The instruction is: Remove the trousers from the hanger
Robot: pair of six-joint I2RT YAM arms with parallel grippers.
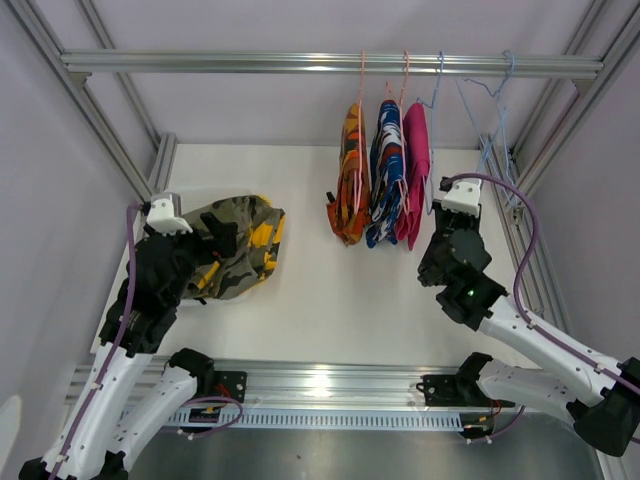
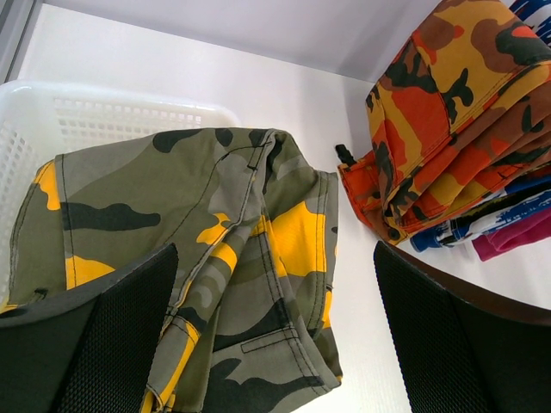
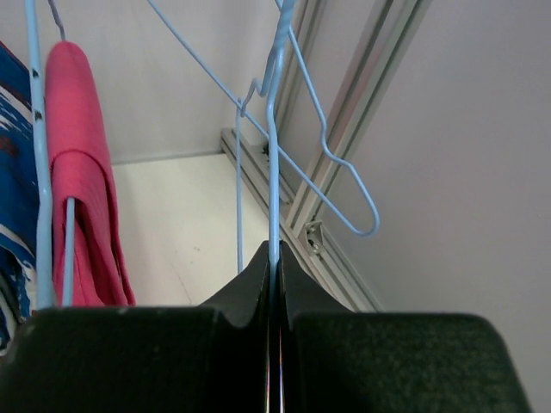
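Trousers hang on the rail in orange camouflage (image 1: 350, 180), blue pattern (image 1: 385, 170) and pink (image 1: 415, 170); the pink pair (image 3: 82, 163) shows at the left of the right wrist view. My right gripper is shut, with a thin blue hanger wire (image 3: 275, 189) running in line with its tips; I cannot tell if the wire is between them. It stands right of the pink pair. My left gripper is open above green camouflage trousers (image 2: 146, 189), which lie in a white basket (image 2: 112, 103).
The aluminium rail (image 1: 230, 62) spans the back. One empty blue hanger hangs at its right. The white board (image 1: 320, 310) is clear in the middle front. A frame and wall stand close on the right.
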